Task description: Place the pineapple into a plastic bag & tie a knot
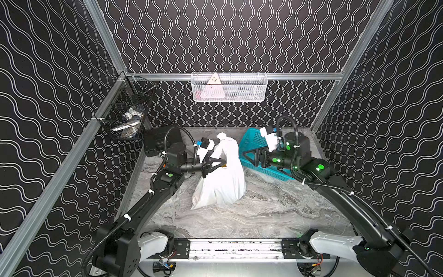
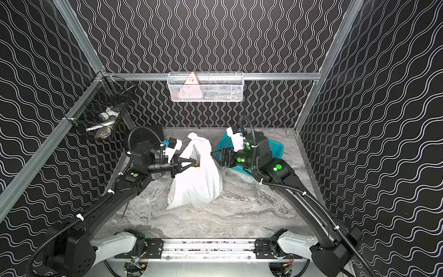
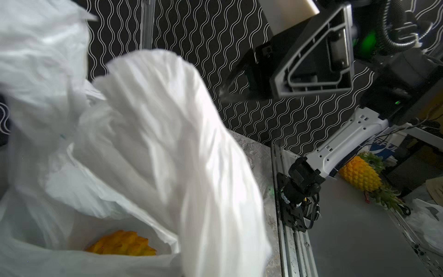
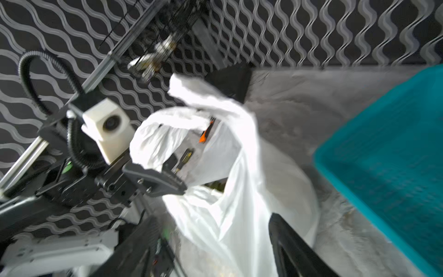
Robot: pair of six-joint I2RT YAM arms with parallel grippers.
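The white plastic bag point(image 1: 221, 184) stands in the table's middle, its crumpled top upright and partly open, with a yellow pineapple point(image 3: 121, 243) visible inside in the left wrist view. My left gripper point(image 1: 221, 162) is shut at the bag's upper left, by its opening; whether any film is pinched is unclear. My right gripper point(image 1: 245, 156) is open to the right of the bag top, apart from it, with nothing held.
A teal basket point(image 2: 276, 146) lies right behind the bag, under my right arm. A black case point(image 1: 152, 140) is at the back left, with tools nearby. The front table is clear.
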